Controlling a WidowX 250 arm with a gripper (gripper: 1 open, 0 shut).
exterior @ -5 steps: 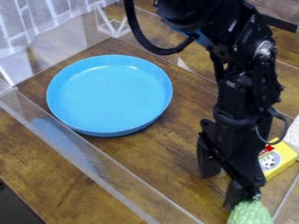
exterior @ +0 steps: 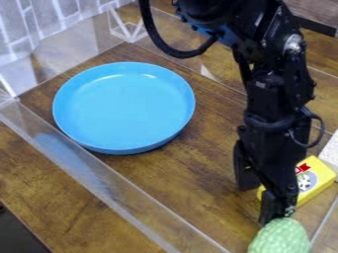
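Note:
My black gripper [exterior: 264, 194] hangs low on the right of the camera view, its fingers open, over the near edge of a yellow object [exterior: 314, 180] with a red-and-white marking, which it partly hides. A pale green textured object [exterior: 280, 238] lies just in front of the gripper at the bottom edge. Whether the fingers touch the yellow object is unclear.
A blue plate [exterior: 123, 104] rests on the wooden table [exterior: 126, 193] at the left. Clear plastic edging runs along the left side. A white item [exterior: 330, 148] is at the right edge. The middle of the table is bare.
My gripper has moved slightly up and back, showing more of the green object below it. The blue plate has stayed still.

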